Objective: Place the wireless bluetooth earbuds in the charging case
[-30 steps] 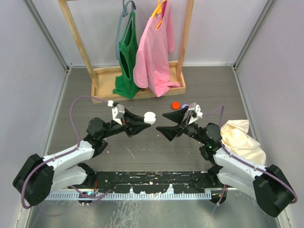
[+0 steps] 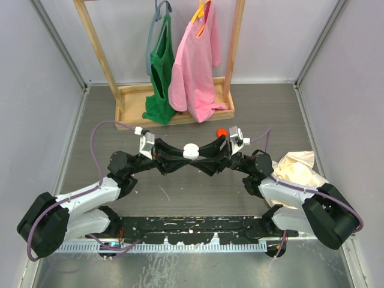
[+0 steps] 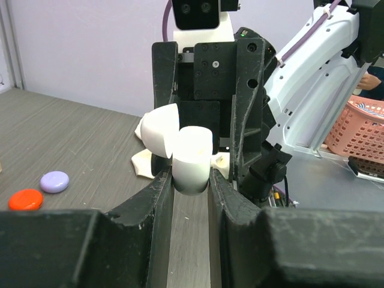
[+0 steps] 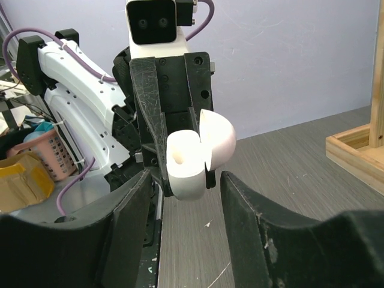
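In the top view the white earbuds case (image 2: pixel 191 151) is held between my two grippers at the middle. My left gripper is shut on the case, whose lid stands open to one side in the left wrist view. My right gripper is part open, its fingers either side of the case body (image 4: pixel 185 174), the raised lid (image 4: pixel 219 138) beside it. Whether the right fingers touch the case is unclear. No separate earbuds can be made out.
A red disc (image 3: pixel 25 199) and a purple disc (image 3: pixel 54 182) lie on the floor. A wooden rack (image 2: pixel 120 102) with clothes stands at the back, a cream cloth (image 2: pixel 300 165) at the right.
My right gripper has moved left from a second ago to meet the case. The left gripper and case have shifted slightly rightward.
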